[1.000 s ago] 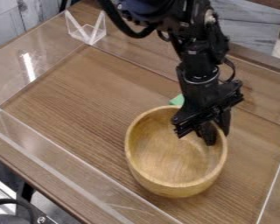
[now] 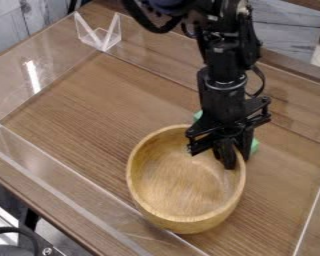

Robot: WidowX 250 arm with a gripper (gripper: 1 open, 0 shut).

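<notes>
A tan oval bowl (image 2: 176,190) sits on the wooden table at the lower middle. My black gripper (image 2: 224,138) is at its upper right rim, shut on the bowl, with the fingertips partly hidden among the arm's dark parts. A green object (image 2: 252,145) lies behind the bowl and gripper, mostly hidden.
A clear plastic holder (image 2: 99,32) stands at the back left. The wooden table (image 2: 69,120) is clear to the left and right of the bowl. A grey panel lies along the back right, and dark cables show at the lower left edge.
The gripper and bowl have moved slightly left and toward the front. More of the green object now shows to the right of the gripper.
</notes>
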